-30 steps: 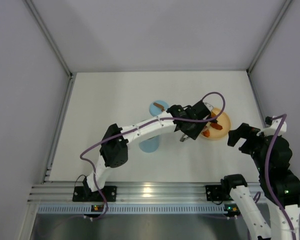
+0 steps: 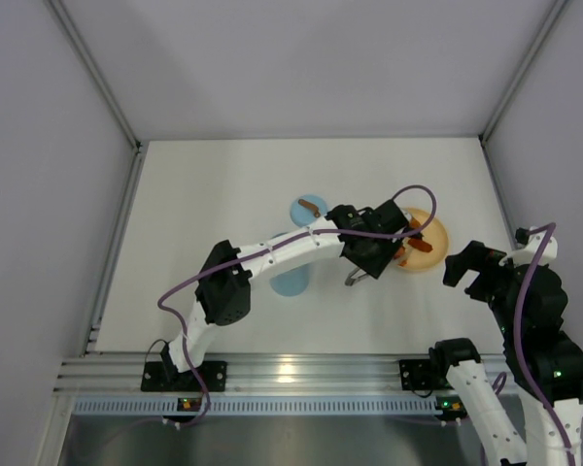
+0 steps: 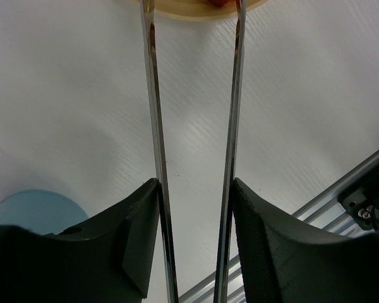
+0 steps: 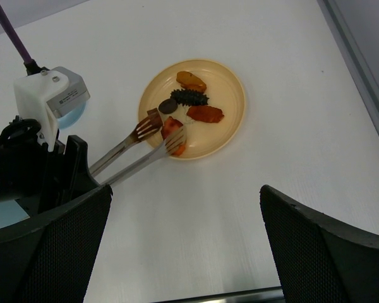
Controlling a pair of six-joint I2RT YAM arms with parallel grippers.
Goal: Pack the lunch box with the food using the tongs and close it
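Observation:
A tan plate [image 4: 218, 136] holds orange-red pieces [image 4: 204, 113], a yellow piece [image 4: 191, 81], a dark spiky piece [image 4: 188, 97] and brown pieces. My left gripper, fitted with long fork-tipped metal fingers, is open over the plate's near-left part, its two tips around the food there; contact is unclear. In the left wrist view the fingertips run off the top edge at the plate [image 3: 183, 14]. My right gripper [image 2: 457, 260] waits open at the right, below the plate in the top view, with nothing between its fingers.
A small blue plate [image 2: 301, 214] with a brown piece lies left of the tan plate. A larger blue round item [image 2: 290, 284] lies under the left arm. The table's left half [image 2: 185, 204] is otherwise clear.
My left gripper has shifted very slightly down in the top view over the plate's near side. The right arm is almost still.

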